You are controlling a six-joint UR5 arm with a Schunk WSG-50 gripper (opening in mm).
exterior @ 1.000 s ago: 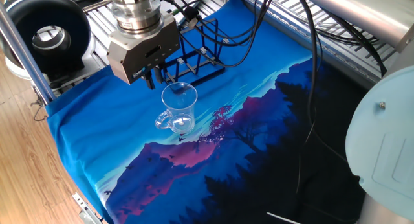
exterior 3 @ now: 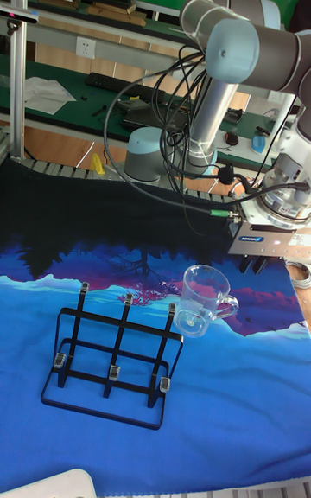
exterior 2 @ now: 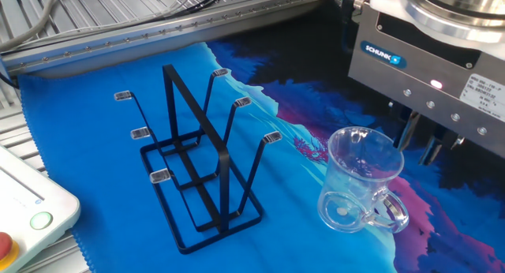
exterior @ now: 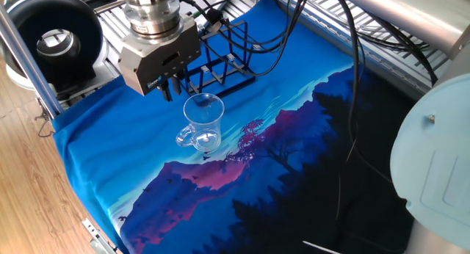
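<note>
A clear glass mug [exterior: 203, 123] stands upright on the printed cloth, its handle [exterior 2: 391, 212] towards the lower right in exterior view 2. Beside it is a black wire rack [exterior 2: 225, 178] with several upright prongs, their tips capped in clear plastic. My gripper [exterior: 171, 91] hangs above the cloth near the mug, apart from it. Two dark fingers [exterior 2: 405, 129] point down with a narrow gap between them, and nothing shows in that gap. Exterior view 3 mostly hides the fingertips, while the mug [exterior 3: 202, 300] is seen just right of the rack [exterior 3: 111, 360].
Blue-and-black landscape cloth [exterior: 242, 188] covers the table, with free room around the mug. Black cables [exterior: 352, 78] hang from the arm. A white box with a red button [exterior 2: 6, 245] lies at the left edge of exterior view 2.
My gripper has shifted very slightly left and down in exterior view 1. The mug and rack stay where they were.
</note>
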